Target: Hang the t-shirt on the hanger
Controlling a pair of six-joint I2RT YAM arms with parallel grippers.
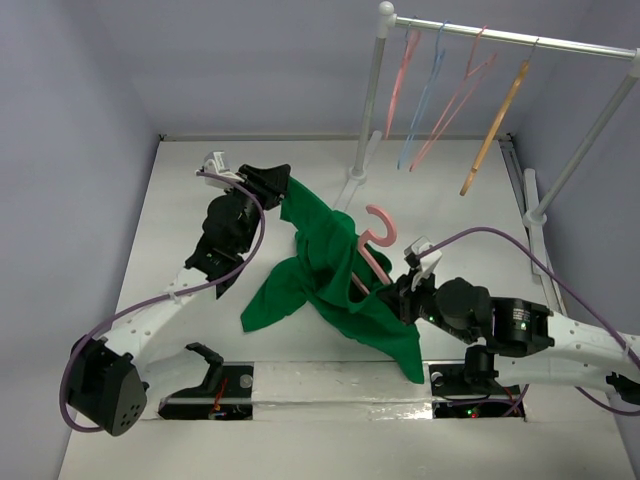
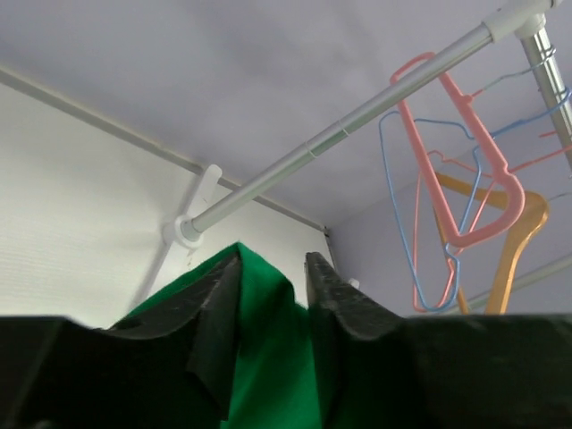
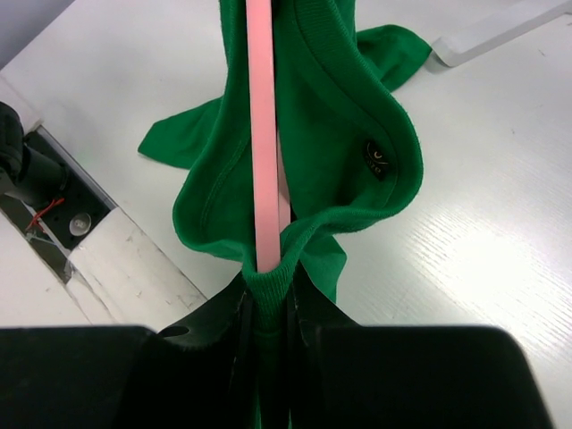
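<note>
The green t-shirt [image 1: 335, 255] hangs bunched between my two arms, partly resting on the table, one sleeve spread to the left. Through its neck passes a pink hanger [image 1: 372, 258], its hook sticking up on the right. My right gripper is shut on the shirt's collar edge, right by the hanger's pink bar [image 3: 263, 134]. At the shirt's upper left end, my left gripper has a fold of green cloth [image 2: 268, 313] between its fingers, which stand part open. How far the hanger reaches inside the shirt is hidden by cloth.
A rack with a metal rail [image 1: 520, 38] stands at the back right, carrying pink, blue and wooden hangers [image 1: 495, 128]. Its left post [image 1: 370, 100] rises near the shirt. White table surface [image 1: 180, 210] is clear at the back left.
</note>
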